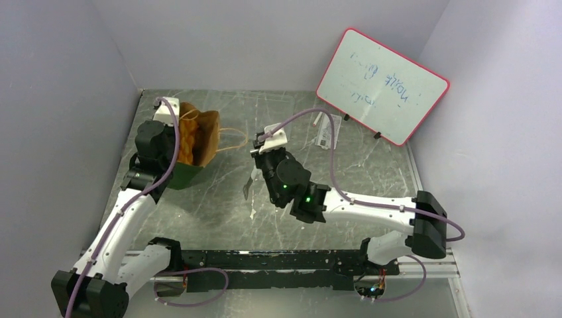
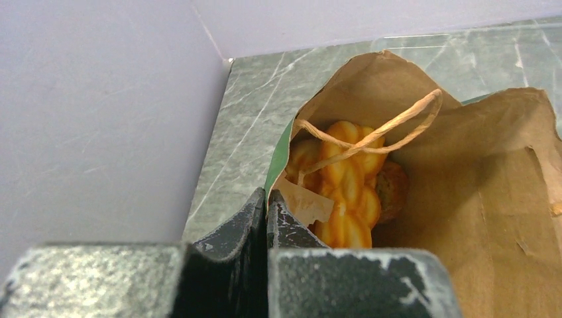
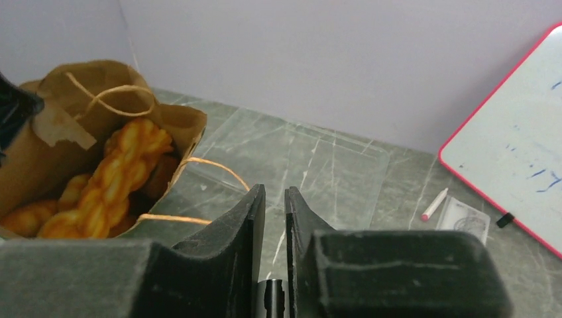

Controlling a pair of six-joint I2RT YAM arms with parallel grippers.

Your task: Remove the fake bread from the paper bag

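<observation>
The paper bag, green outside and brown inside, stands at the table's left with twisted handles and braided fake bread inside. My left gripper is shut on the bag's left rim; the bread shows beyond it in the left wrist view. My right gripper is at mid-table, right of the bag, pointed toward the back, part open with a narrow gap between its fingers. In the right wrist view the bread lies inside the open bag.
A whiteboard stands at the back right, with a small packet and a pen near it. A clear sheet lies at the back. The table's front and right are free.
</observation>
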